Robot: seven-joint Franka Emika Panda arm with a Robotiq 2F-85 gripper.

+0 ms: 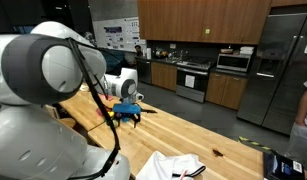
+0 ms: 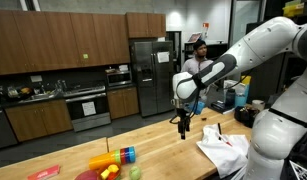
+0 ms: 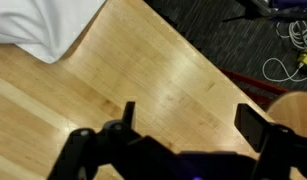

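Observation:
My gripper is open, its black fingers wide apart with only bare wooden tabletop between them in the wrist view. In the first exterior view the gripper hangs over the table's left part, in front of the blue container and partly covering the coloured things there. A white cloth lies crumpled near the front of the table, with a dark marker-like item on top of it. The second exterior view shows the gripper above the table, apart from the cloth.
An orange and blue container, a yellow item and a red item stand together at one end of the table. A flat red item lies beyond them. The middle of the tabletop is clear.

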